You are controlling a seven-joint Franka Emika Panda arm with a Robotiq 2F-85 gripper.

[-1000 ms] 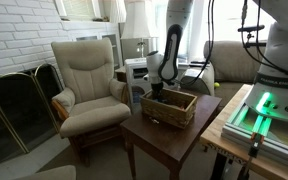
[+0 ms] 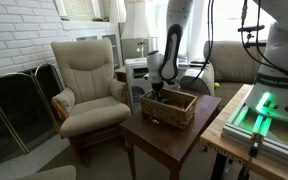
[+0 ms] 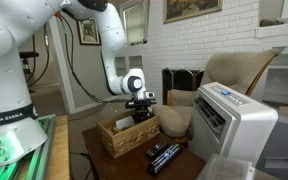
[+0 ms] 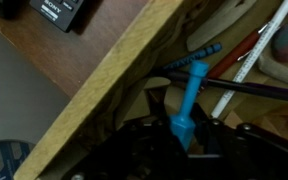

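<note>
In the wrist view a bright blue stick-like object [image 4: 191, 92] stands up between the fingers of my gripper, which is shut on it. The fingers are dark, and the lower end of the blue object is hidden among them. My gripper [image 2: 158, 88] is down at the far-left part of the wicker basket [image 2: 170, 110] in exterior view 1. Exterior view 2 has the gripper [image 3: 141, 104] low over the basket [image 3: 134, 138], its tips partly lost against the dark contents.
Beside the blue object lie a dark pen [image 4: 249, 87], a white stick [image 4: 249, 66] and a dark blue stick [image 4: 192, 57]. The basket's wooden rim [image 4: 99, 85] runs close by. Outside it, a black remote [image 4: 62, 8] rests on the brown table [image 2: 164, 141].
</note>
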